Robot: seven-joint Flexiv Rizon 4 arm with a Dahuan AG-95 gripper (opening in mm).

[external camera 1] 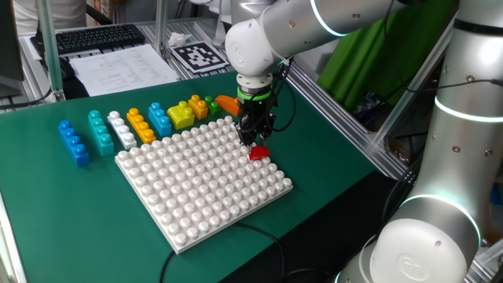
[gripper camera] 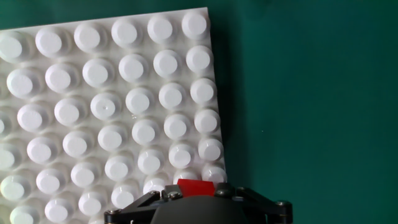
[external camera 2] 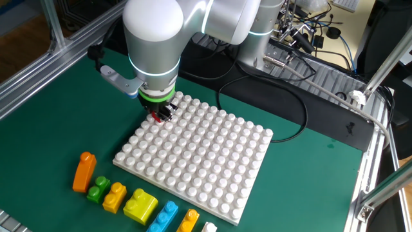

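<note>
A red brick [external camera 1: 258, 153] sits low at the baseplate's edge, directly under the arm. My gripper is shut on it, with one finger against each side of the red piece. Only a strip of the brick shows in the wrist view, since the gripper body covers the rest. The white studded baseplate [external camera 2: 193, 142] lies flat on the table, its other studs bare. Whether the brick is pressed fully onto the studs cannot be told. From the second exterior view, just a sliver of red shows beneath the gripper.
Beyond the plate's far edge runs a row of bricks, among them a blue one [external camera 1: 74, 143], a yellow-green one [external camera 1: 181, 117] and an orange one [external camera 2: 84, 172]. A black cable [external camera 2: 302, 109] loops beside the plate. Green table on the left has a blue and a teal brick on it.
</note>
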